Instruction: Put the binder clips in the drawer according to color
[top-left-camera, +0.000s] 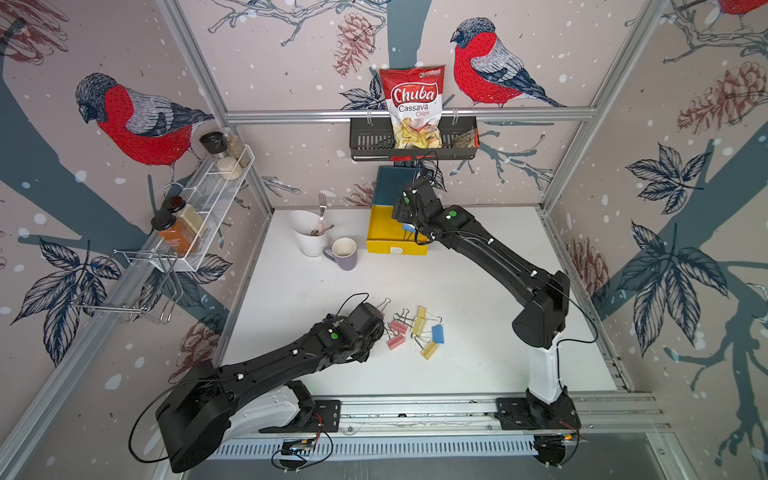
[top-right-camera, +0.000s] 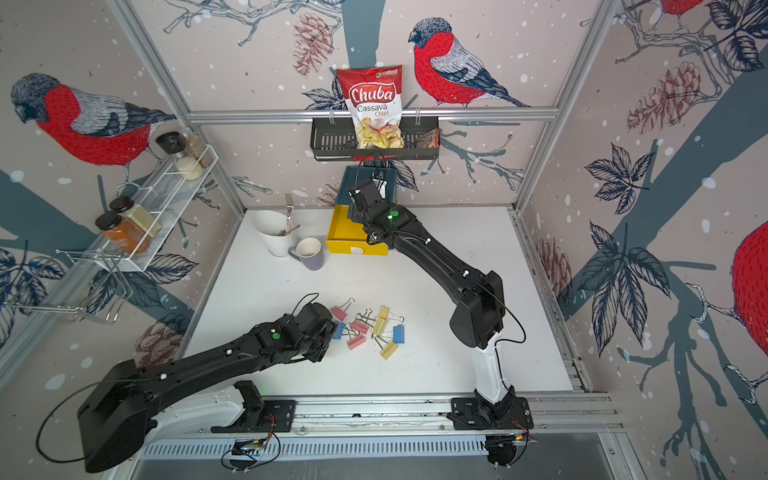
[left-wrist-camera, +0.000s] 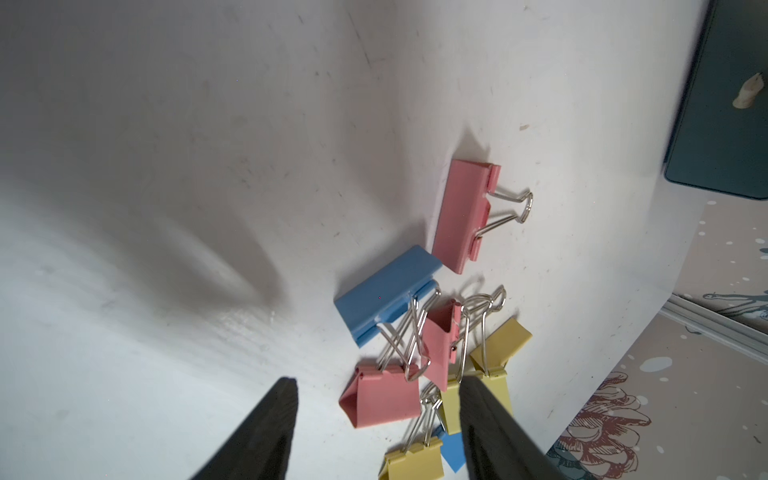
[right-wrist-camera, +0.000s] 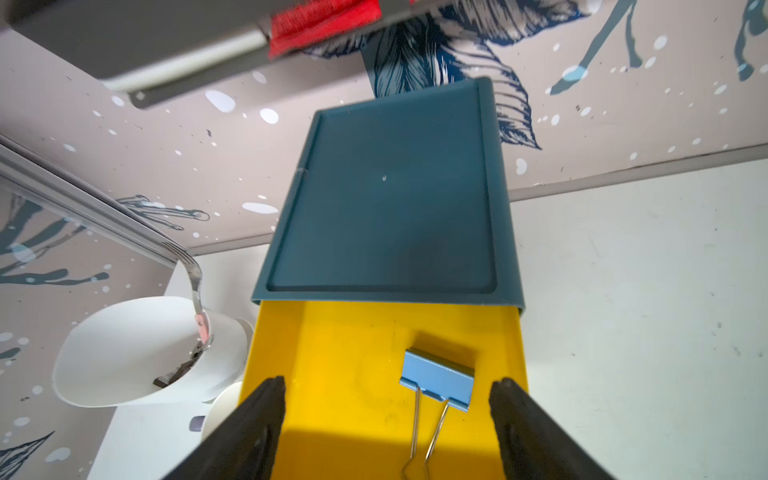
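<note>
A blue binder clip (right-wrist-camera: 437, 378) lies inside the yellow drawer (right-wrist-camera: 344, 344), toward its right side. My right gripper is over the drawer, its fingers wide apart and nothing held between them. On the table is a loose group of clips: a pink clip (left-wrist-camera: 461, 216), a blue clip (left-wrist-camera: 389, 294), two more pink clips (left-wrist-camera: 386, 396) and yellow clips (left-wrist-camera: 414, 462), with a second blue clip (top-left-camera: 437, 333) at the group's right. My left gripper hovers open beside the group, empty. In the top left view the left arm hides the nearer blue clip.
Left of the drawer stand a white pot (top-left-camera: 310, 233) with cutlery and a mug (top-left-camera: 343, 253). The drawer's dark lid (right-wrist-camera: 392, 192) is raised behind it. A shelf basket (top-left-camera: 360, 137) hangs above. The table's right side is mostly clear.
</note>
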